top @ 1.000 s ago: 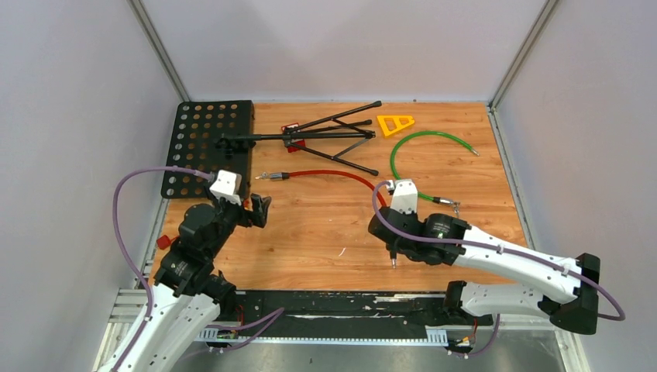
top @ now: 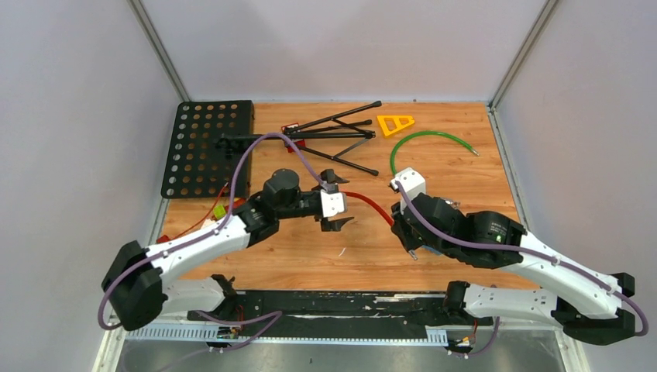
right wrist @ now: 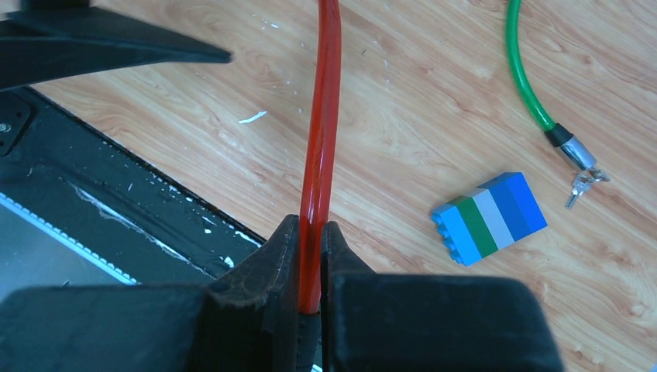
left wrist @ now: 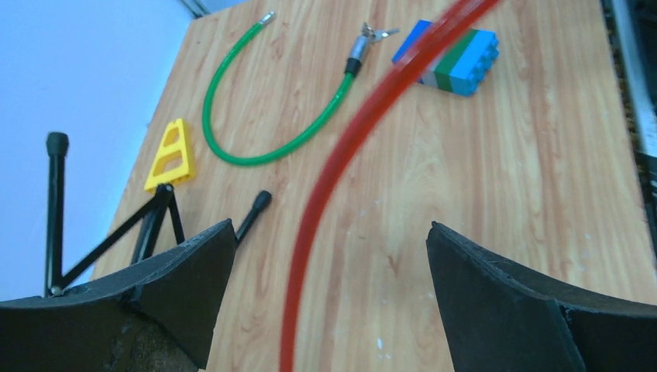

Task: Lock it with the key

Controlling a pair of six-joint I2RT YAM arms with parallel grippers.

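My right gripper is shut on the red cable (right wrist: 319, 147) near one end. In the top view a metal tip (top: 413, 254) pokes out beneath that gripper. The left gripper (top: 349, 202) stands open over the middle of the table; in its wrist view the red cable (left wrist: 329, 178) runs blurred between the spread fingers, not gripped. The red cable's lock end is hidden in every current view. A green cable (left wrist: 267, 159) lies in a curve, its silver lock (right wrist: 576, 151) with keys (right wrist: 581, 186) at the near end.
Right of centre sits a block of blue, green and white bricks (right wrist: 490, 218). A black tripod (top: 329, 136) with its legs spread, a yellow triangle (top: 396, 124) and a perforated black panel (top: 203, 182) occupy the back and left. The front middle of the table is clear.
The left arm has swung right from beside the panel to the table's middle, over the red cable. My right gripper has shifted right with the cable, whose lock end went out of sight.
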